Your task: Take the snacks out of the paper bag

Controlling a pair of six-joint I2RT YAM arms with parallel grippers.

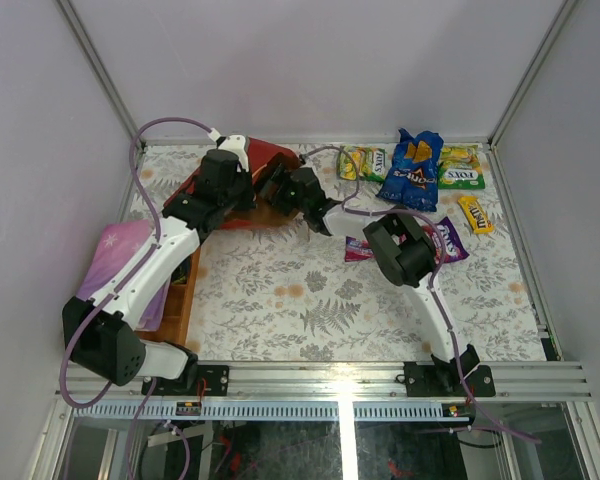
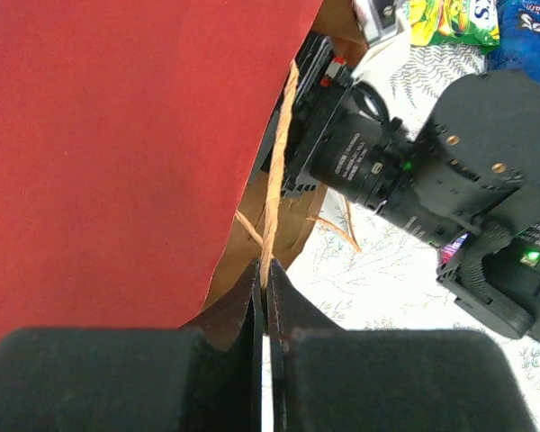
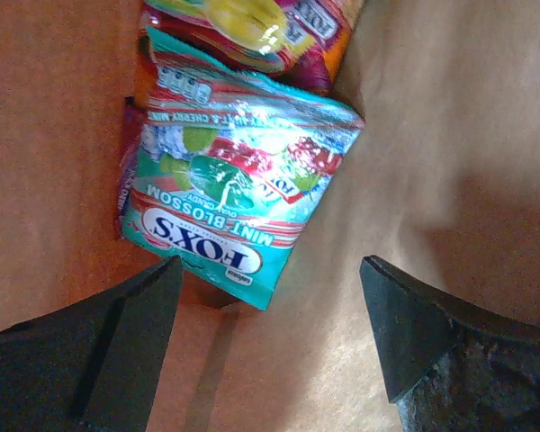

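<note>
The red paper bag (image 2: 117, 153) lies on its side at the back left, its brown inside facing right. My left gripper is shut on the bag's twisted paper handle (image 2: 279, 171). My right gripper (image 1: 280, 188) reaches into the bag's mouth, fingers open. Inside, in the right wrist view, a teal Fox's candy packet (image 3: 225, 189) lies just ahead of the open fingers (image 3: 432, 351), with a colourful packet (image 3: 252, 27) behind it.
Snack packs stand at the right: a blue bag (image 1: 410, 175), green packets (image 1: 460, 175), a yellow packet (image 1: 476, 213), and purple packets (image 1: 450, 245). A wooden box with a pink item (image 1: 120, 260) sits at the left. The front middle is clear.
</note>
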